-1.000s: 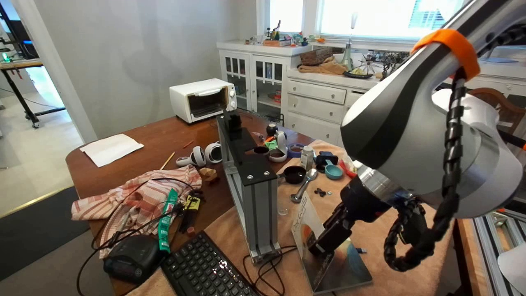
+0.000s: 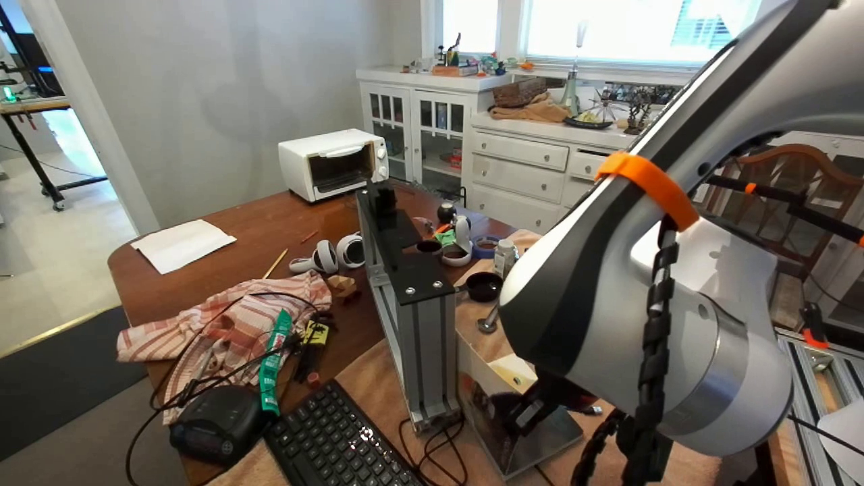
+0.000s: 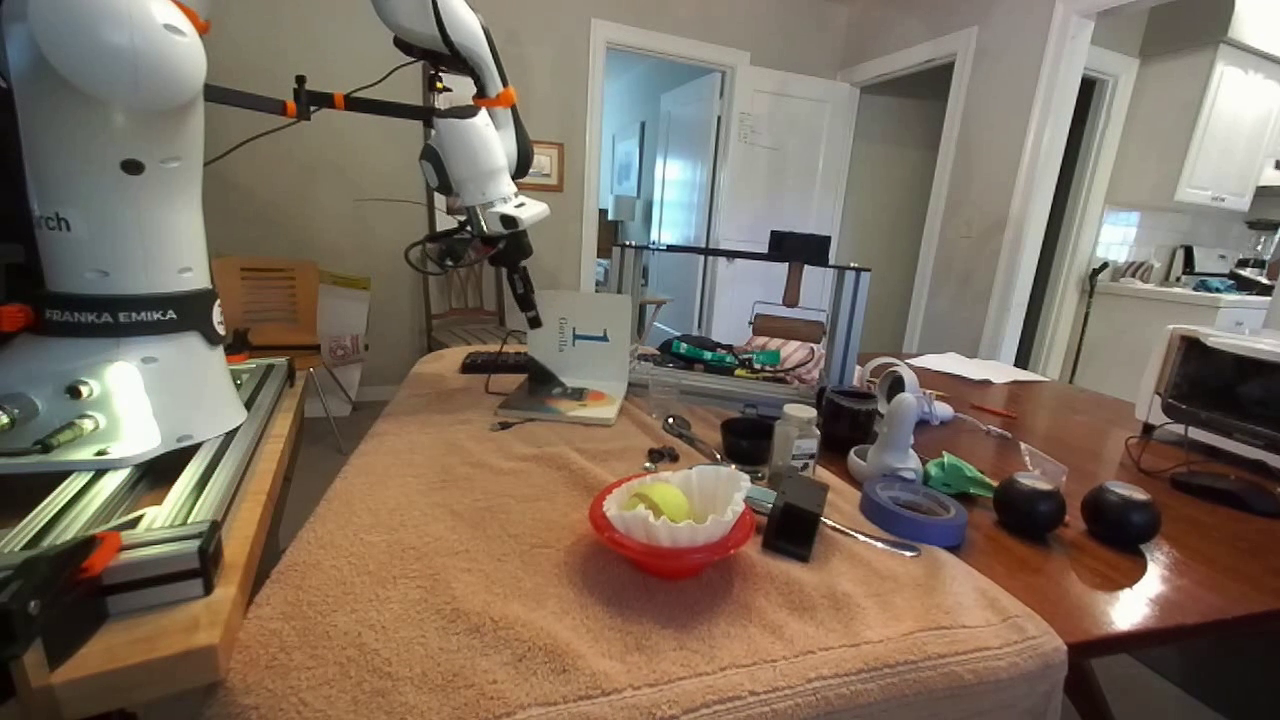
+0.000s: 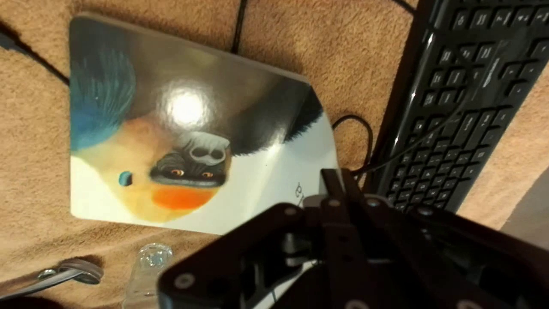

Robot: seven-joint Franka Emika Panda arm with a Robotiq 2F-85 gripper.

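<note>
A thin picture book (image 3: 560, 406) lies on the tan towel in exterior view 2. Its pale cover (image 3: 603, 348) stands raised, with a blue "1" on it. My gripper (image 3: 534, 324) points down, its fingertips by the cover's upper left edge; whether they touch it I cannot tell. In the wrist view, the glossy illustrated book (image 4: 170, 128) fills the left half. There, my gripper is shut at the book's right edge, with nothing showing between the fingers. In exterior view 1 the arm covers part of the book (image 2: 526, 453).
A black keyboard (image 4: 453, 103) and cables lie right beside the book in the wrist view. A metal frame (image 2: 413, 340) stands close by. A red bowl (image 3: 672, 558) with a white liner and tennis ball sits on the towel, whose front left area is clear.
In exterior view 1 the arm has swung leftward and its wrist has turned. The book has shifted left too. The arm now hides the blue scoop and part of the spoon.
</note>
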